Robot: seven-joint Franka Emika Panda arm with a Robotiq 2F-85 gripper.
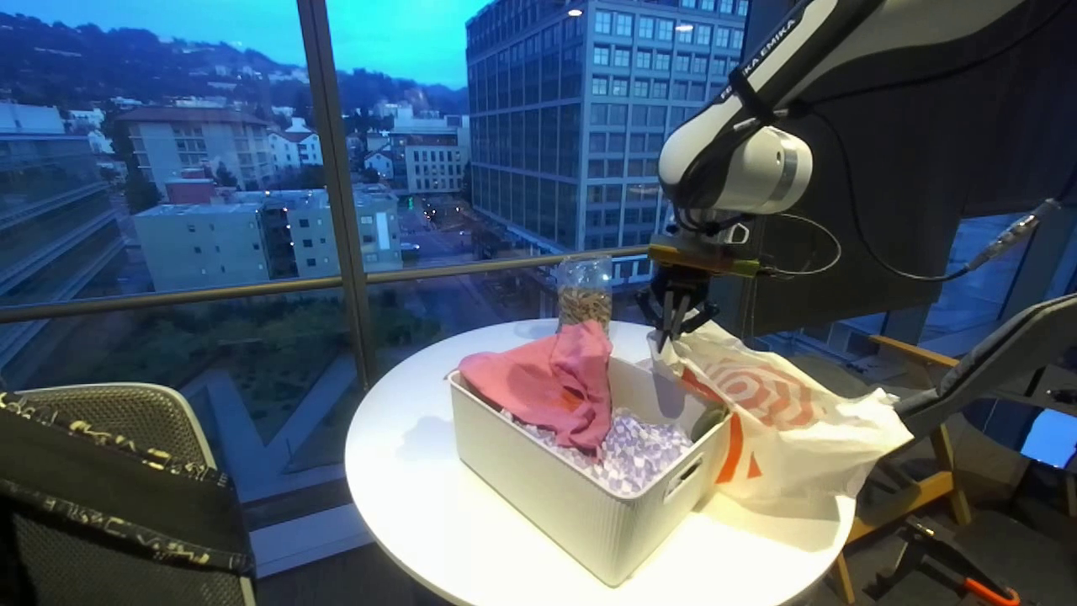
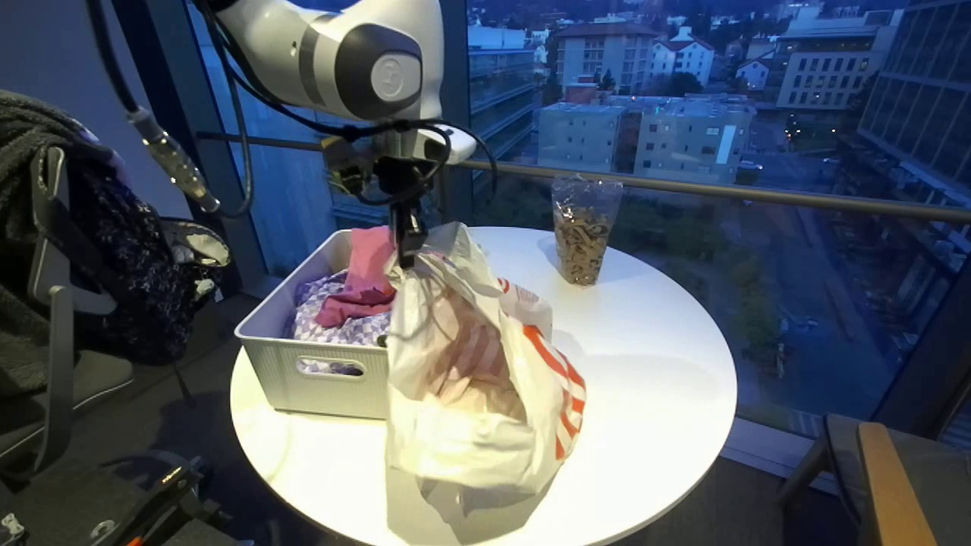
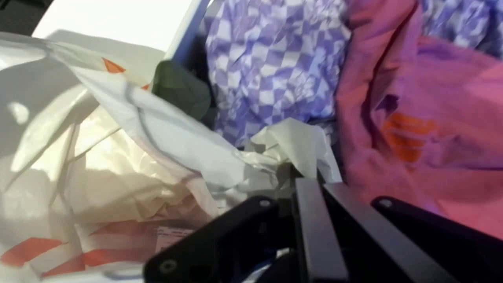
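A white plastic bag [image 1: 782,404] with red-orange markings stands beside the bin, its upper edge drawn up to my gripper [image 1: 666,338]. In the second exterior view the bag [image 2: 491,400] gapes toward the camera, and its top corner meets the fingertips of the gripper [image 2: 406,259]. Up close in the wrist view, the fingers are together and a crumpled fold of the bag [image 3: 297,144] bunches right at the tips. Thin plastic is pinched there. The light grey bin [image 1: 545,515] holds a pink cloth [image 1: 540,379] and purple checkered fabric [image 1: 641,449].
A clear pouch of brown pieces [image 2: 582,236] stands at the back of the round white table [image 2: 646,364]. Something dark green [image 3: 181,89] lies at the bin's end, near the bag. Bare table lies beyond the bag in the second exterior view.
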